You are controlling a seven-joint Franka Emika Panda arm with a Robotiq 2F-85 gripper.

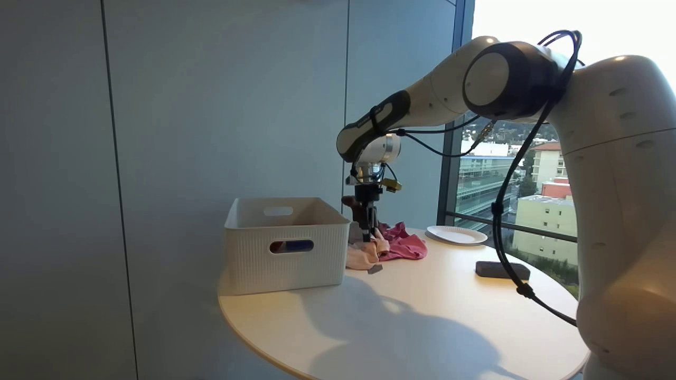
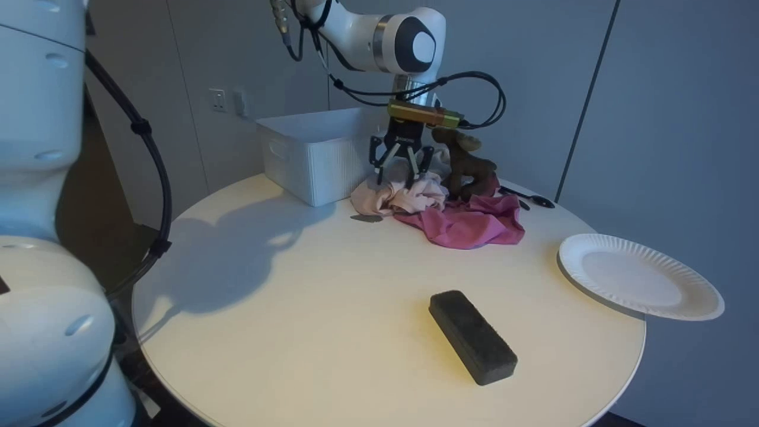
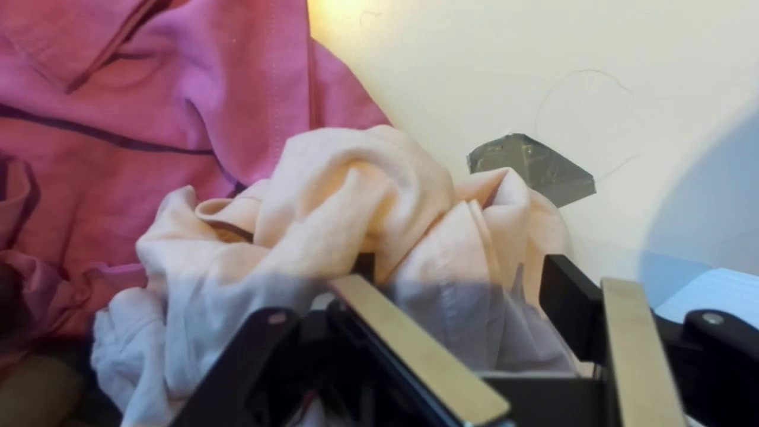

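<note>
A crumpled pale pink cloth [image 2: 425, 193] lies in a heap on the table, beside a darker pink cloth [image 2: 469, 226]. My gripper [image 2: 395, 181] points down over the pale cloth, its fingertips at the top of the heap. In the wrist view the fingers stand apart, and folds of the pale cloth [image 3: 356, 203] show between and beyond them. Whether the fingertips press into the cloth cannot be made out. The darker pink cloth [image 3: 213, 78] spreads at the upper left of that view, clear of the fingers.
A white bin [image 2: 313, 167] stands close beside the cloths. Behind them sits a brown plush toy [image 2: 466, 167], with a dark spoon [image 2: 533, 198] near it. A grey scrap [image 3: 530, 167] lies by the pale cloth. Farther off are a paper plate [image 2: 633, 274] and a black eraser [image 2: 473, 338]. The table's middle is clear.
</note>
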